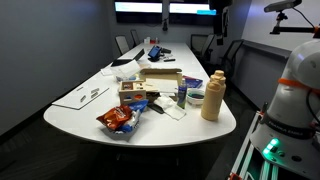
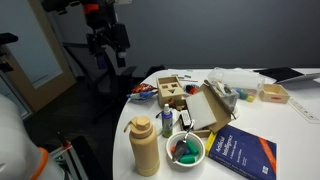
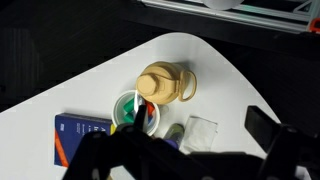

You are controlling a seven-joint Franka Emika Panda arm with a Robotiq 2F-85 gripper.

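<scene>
High above the table, my gripper is open, its two dark fingers wide apart with nothing between them. A tan jug with a handle (image 3: 160, 84) stands upright near the table's rounded end, also seen in exterior view 2 as a tall tan jug (image 2: 145, 150). Beside it is a white bowl (image 2: 200, 158) holding green, red and dark small items. A small bottle with a purplish lower part (image 2: 167, 122) stands close by. On the table lies a white cloth (image 3: 200, 133). A blue book (image 2: 243, 152) lies flat beyond the bowl.
A red and blue packet (image 1: 118, 117) lies near the table's front edge. Wooden boxes (image 1: 132, 91), an open carton (image 2: 205, 108) and a clear plastic tub (image 2: 235, 78) crowd the middle. A large flat white board with dark edges lies on the left side of the table.
</scene>
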